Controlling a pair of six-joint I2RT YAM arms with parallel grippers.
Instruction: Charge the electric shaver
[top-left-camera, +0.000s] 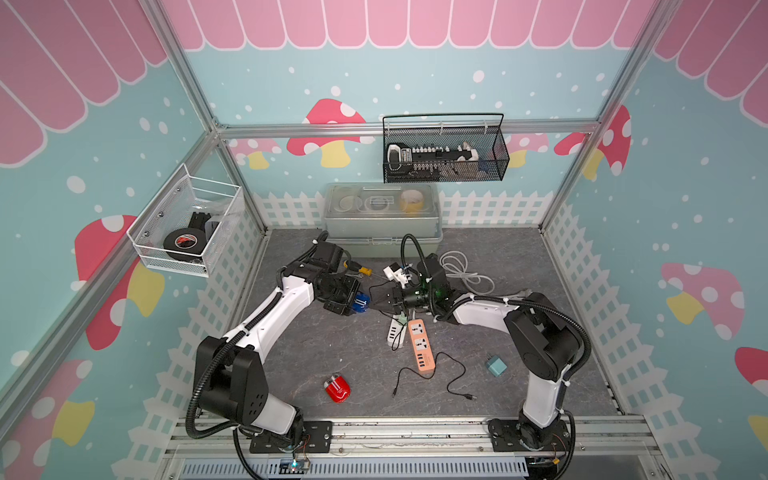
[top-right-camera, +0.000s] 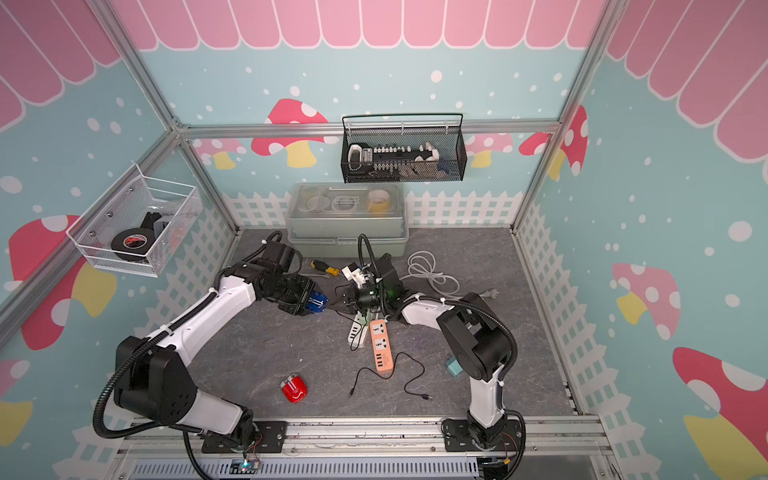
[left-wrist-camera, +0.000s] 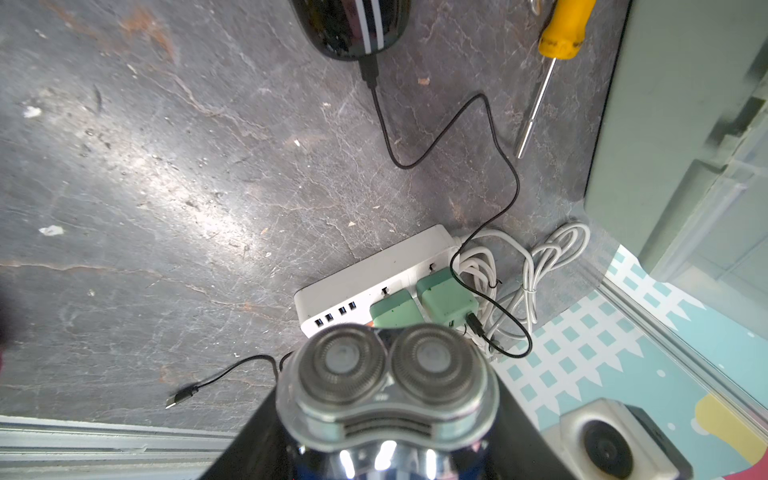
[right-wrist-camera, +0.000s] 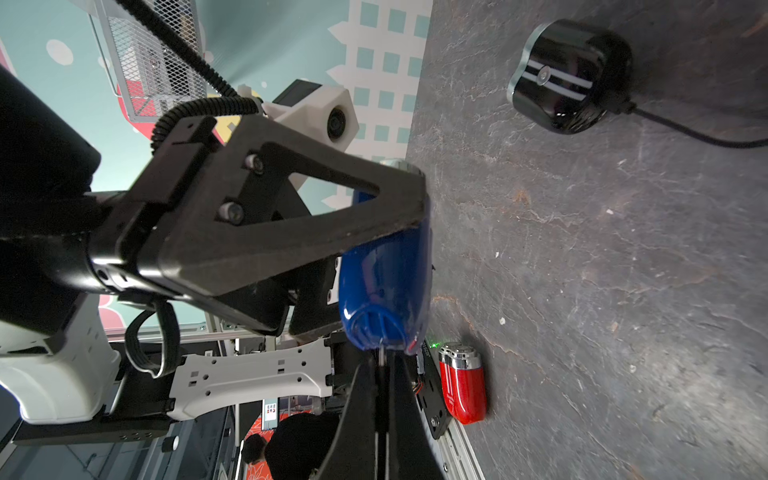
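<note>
A blue shaver (right-wrist-camera: 384, 280) is gripped in the air by my left gripper (top-left-camera: 348, 296), seen behind it in the right wrist view; its twin-head top (left-wrist-camera: 388, 376) fills the bottom of the left wrist view. My right gripper, shut, has its tip at the shaver's lower end, apparently on something thin; whether a plug is there is unclear. A black shaver lies on the table, its cable running to a green adapter (left-wrist-camera: 444, 296) in the white power strip (left-wrist-camera: 376, 268). A red shaver (top-left-camera: 337, 388) lies at the front left.
An orange power strip (top-left-camera: 421, 348) with loose cables lies in the middle front. A yellow screwdriver (left-wrist-camera: 564, 32) lies by a translucent storage box (top-left-camera: 382, 236) at the back. A teal adapter (top-left-camera: 496, 365) sits front right. The front left table is mostly clear.
</note>
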